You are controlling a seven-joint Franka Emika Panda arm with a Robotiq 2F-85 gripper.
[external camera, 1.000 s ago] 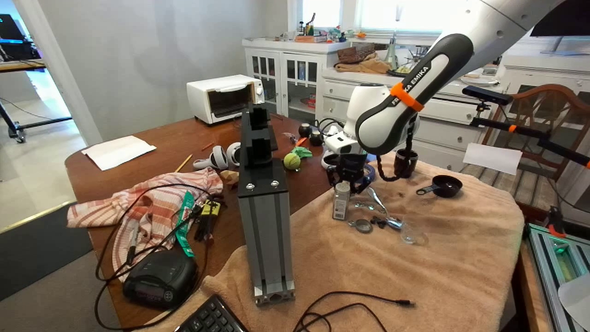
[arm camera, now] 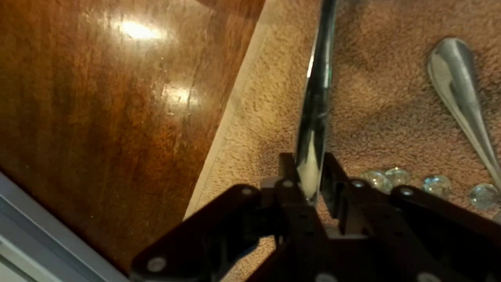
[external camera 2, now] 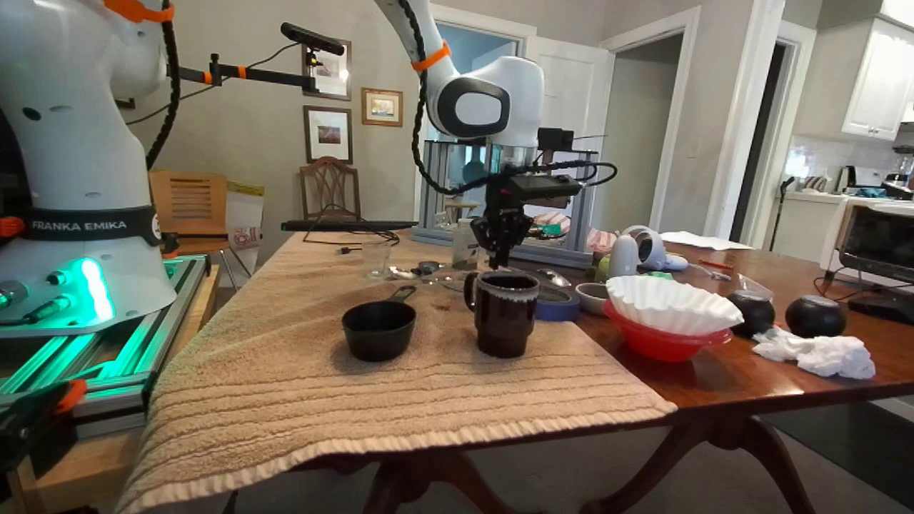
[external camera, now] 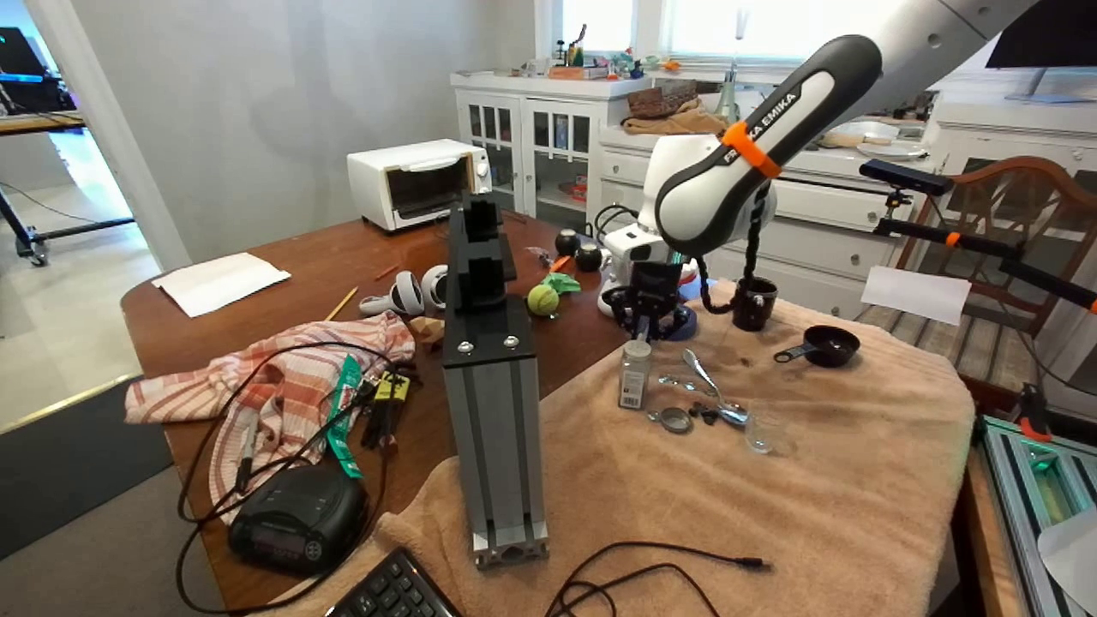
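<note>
A long shiny metal utensil (arm camera: pixel 317 89) stands out from between the black fingers of my gripper, which is shut on its end in the wrist view. Its far end runs out of that view at the top, so its full shape is hidden. The tan towel lies below. On the towel at the right rests a spoon-like handle (arm camera: pixel 454 70), apart from the fingers. Exterior view 1 has my gripper (external camera: pixel 648 320) just behind a clear jar with a label (external camera: pixel 634 377); the held piece is hard to make out there.
Several clear beads (arm camera: pixel 437 185) lie on the towel by the fingers. A dark mug (external camera 2: pixel 505 315) and a black measuring cup (external camera 2: pixel 378 330) stand on the towel, a red bowl (external camera 2: pixel 660 343) on the wood. The towel's front right in exterior view 1 is mostly clear.
My gripper has risen a little above where it was behind the jar, and the arm's wrist has shifted slightly left. The jar and the spoon on the towel look unmoved.
</note>
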